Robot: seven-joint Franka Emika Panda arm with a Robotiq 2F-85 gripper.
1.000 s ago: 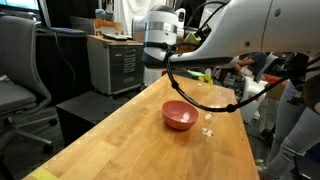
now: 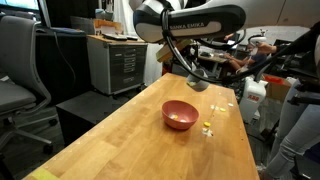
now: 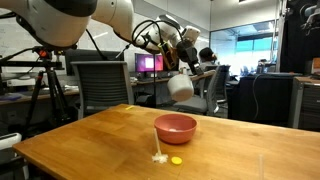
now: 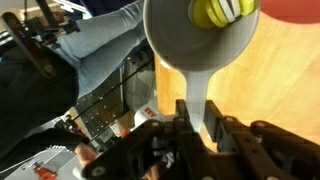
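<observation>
A pale grey pot with a straight handle [image 4: 198,92] hangs in the air, and my gripper is shut on that handle. In the wrist view the pot's rim is cut off by the top edge, and yellow and white pieces [image 4: 212,12] show inside it. Exterior view 2 has the pot [image 3: 181,88] above and slightly behind the red bowl [image 3: 176,127], clear of the table. From exterior view 1 the same pot [image 2: 198,83] appears beyond the red bowl [image 2: 180,115], which has something small and pale inside.
On the wooden table [image 2: 120,135] a yellow piece [image 3: 176,160] and a whitish piece [image 3: 159,157] lie near the bowl. The table's left part is bare in exterior view 1. Office chairs [image 2: 22,90] and a drawer cabinet [image 2: 124,66] stand beyond its edge.
The arm has shifted in exterior view 1, with the gripper now lower and further left. The pot is more plainly visible beyond the bowl. The bowl stays in place.
</observation>
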